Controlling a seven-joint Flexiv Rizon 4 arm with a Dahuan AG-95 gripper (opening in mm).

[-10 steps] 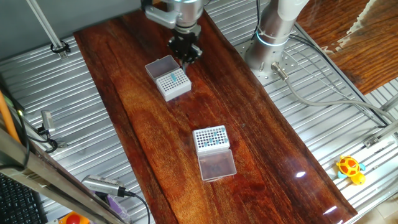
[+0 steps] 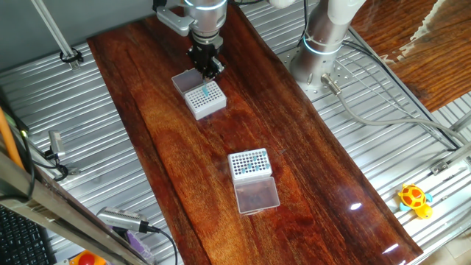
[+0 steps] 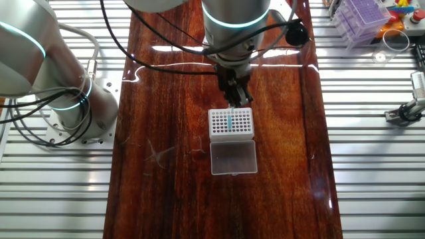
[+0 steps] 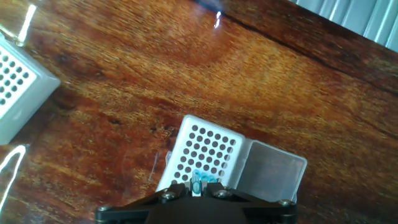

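My gripper [image 2: 207, 78] hangs over the far white tip rack [image 2: 204, 100], its fingertips close to a short row of teal tips [image 3: 230, 122]. Whether the fingers are apart or closed does not show clearly. In the wrist view, the teal tips [image 4: 205, 177] lie right at the gripper's end [image 4: 196, 186], which partly hides them; contact cannot be made out. Most of that rack's holes look empty. A second white rack [image 2: 249, 164], nearer the middle of the table, holds several scattered teal tips.
Clear lids stand open beside both racks, one at the far rack [image 3: 233, 158] and one at the near rack [image 2: 257, 196]. Bare wooden tabletop [image 2: 169, 162] separates the racks. A toy turtle [image 2: 414, 199] lies off the board at right.
Over the last second my gripper has shifted left in exterior view 1, from the far rack's right edge to above its teal tips. Both racks have stayed put.
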